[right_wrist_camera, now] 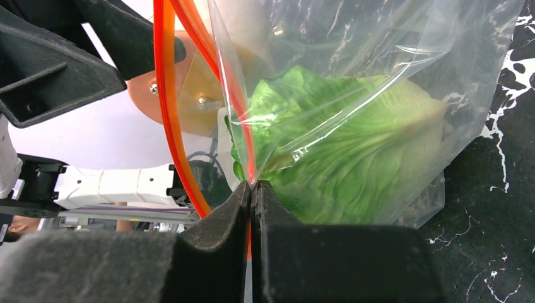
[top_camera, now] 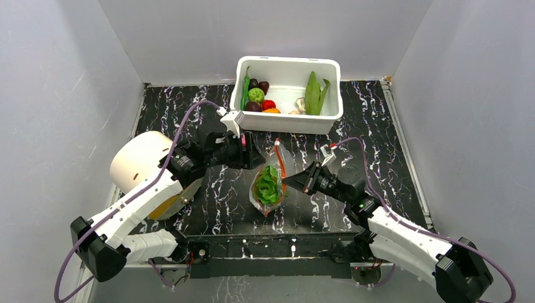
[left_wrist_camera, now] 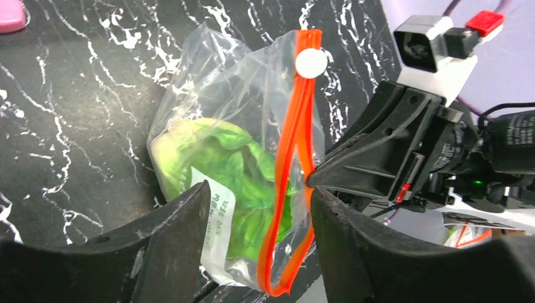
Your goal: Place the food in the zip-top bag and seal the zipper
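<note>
The clear zip top bag point(top_camera: 282, 158) with an orange zipper stands on the dark marbled table, its mouth gaping, green leafy food point(top_camera: 268, 184) inside. My right gripper is shut on the bag's edge, pinching thin film and the orange strip on one side of the mouth. My left gripper is open, its fingers point(left_wrist_camera: 189, 211) spread apart in front of the bag in its own view, nothing gripped between them. In the left wrist view the white slider point(left_wrist_camera: 311, 63) sits at one end of the orange zipper point(left_wrist_camera: 285, 151).
A white bin point(top_camera: 287, 124) with several vegetables stands at the back. A cream and yellow rounded container point(top_camera: 142, 161) is on the left, near the left arm. A pink item point(left_wrist_camera: 11, 16) lies behind the left gripper. Table to the right of the bag is clear.
</note>
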